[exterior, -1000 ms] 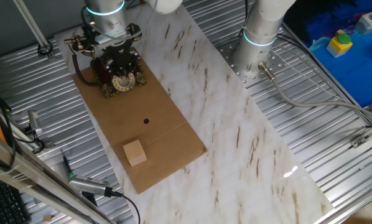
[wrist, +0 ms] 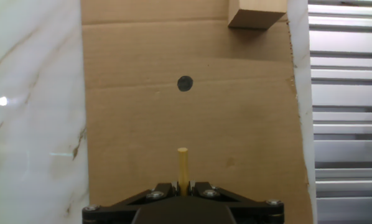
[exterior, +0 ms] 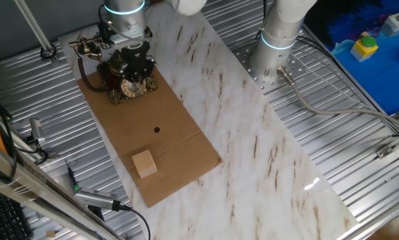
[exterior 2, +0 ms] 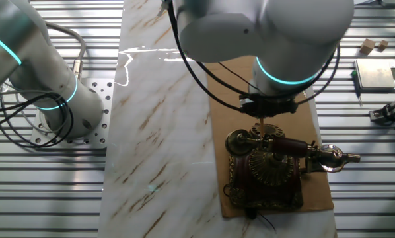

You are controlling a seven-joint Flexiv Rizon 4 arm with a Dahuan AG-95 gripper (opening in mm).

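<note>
In the wrist view my gripper is shut on a thin wooden stick (wrist: pixel 183 165), which points forward from between its fingers. An ornate old-style telephone (exterior 2: pixel 267 182) in dark red and brass stands on a cardboard sheet (exterior 2: pixel 225 119), its handset (exterior 2: pixel 290 147) lying across the top. Exterior view 1 shows the gripper (exterior: pixel 139 69) above the phone, overlapping its upper part, with the round dial (exterior: pixel 133 87) partly visible below. Whether the stick touches the phone cannot be told. The phone is outside the wrist view.
A pale wooden block (exterior: pixel 145 164) and a black round spot (exterior: pixel 157 130) are on the cardboard's open half. The marble-patterned tabletop (exterior: pixel 253 173) is clear beside it. My own arm's base (exterior: pixel 269 63) stands across the table. Cables (exterior 2: pixel 204 76) hang around the wrist.
In exterior view 1 the arm and gripper have shifted rightward across the phone, and the wrist's light ring sits slightly higher in view. Phone, block and cardboard have stayed put.
</note>
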